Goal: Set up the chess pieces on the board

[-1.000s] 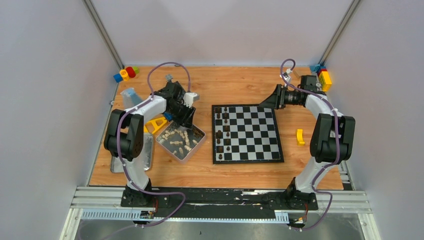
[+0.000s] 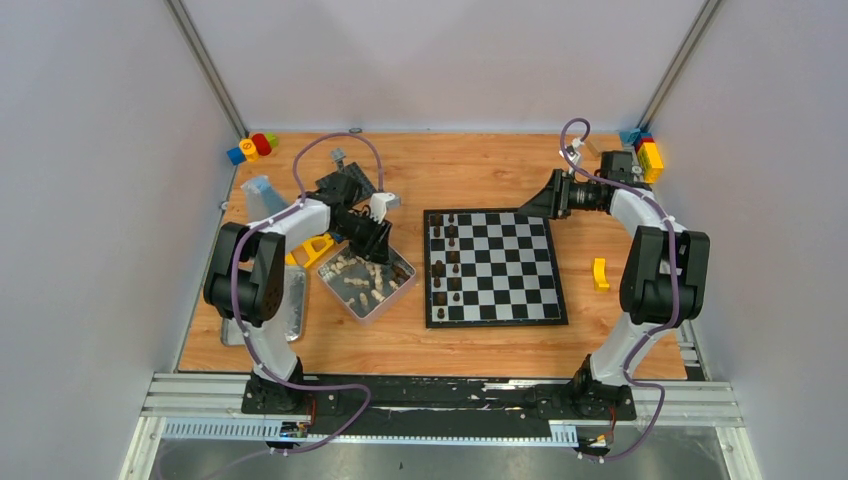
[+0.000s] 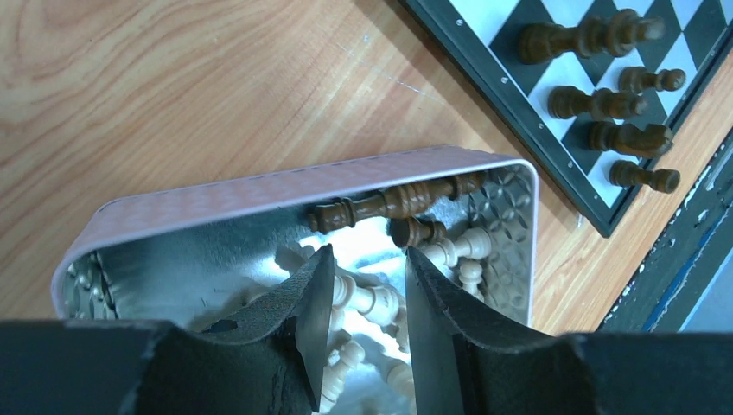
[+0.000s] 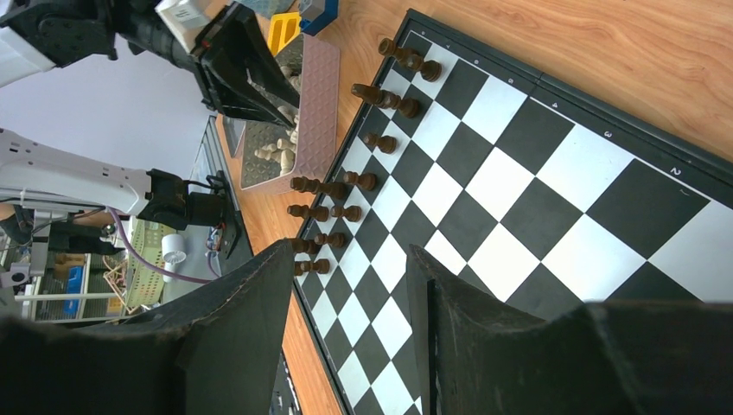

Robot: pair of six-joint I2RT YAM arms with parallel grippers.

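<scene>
The chessboard (image 2: 500,270) lies mid-table, with several dark pieces (image 4: 393,101) standing along its left side and the other squares bare. To its left is the pink-rimmed box (image 3: 285,185). Inside, a long dark piece (image 3: 399,201) and a short dark piece (image 3: 417,231) lie against the wall, beside several pale pieces (image 3: 367,302) on their sides. Over this box hangs my left gripper, its fingers parted with nothing held; pale pieces show below the gap. My right gripper is open and empty above the board's far right corner.
A yellow block (image 2: 600,274) lies right of the board. Near the box are a yellow part (image 2: 313,249) and a metal tray (image 2: 293,305). Coloured blocks (image 2: 255,147) sit at the back left. Bare wood is free behind and in front of the board.
The left gripper has shifted slightly right and toward the front over the box, now covering more of its right end. The right arm and the pieces on the board look unmoved.
</scene>
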